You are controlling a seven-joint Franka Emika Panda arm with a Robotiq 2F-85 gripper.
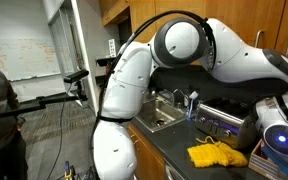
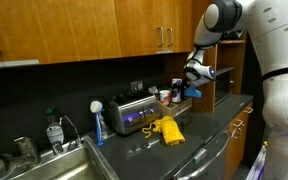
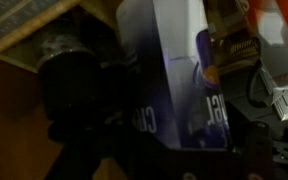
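Note:
In the wrist view, a purple-and-white box (image 3: 184,75) with printed lettering fills the middle, reaching down between the dark fingers of my open gripper. Whether either finger touches it cannot be told in the dim light. A dark round-topped item (image 3: 72,85) is beside the box on the left. From the second exterior view, my gripper (image 2: 193,91) is over the far right end of the counter, close to a wooden rack (image 2: 184,105) holding packages. The first exterior view shows the white wrist at the right edge; the fingertips are hidden there.
A yellow cloth (image 1: 216,153) lies on the dark counter, in front of a silver toaster (image 1: 222,122). The sink (image 1: 159,113) is farther left. Wooden cabinets (image 2: 74,30) hang above. Bare counter (image 2: 149,155) is visible in front of the cloth.

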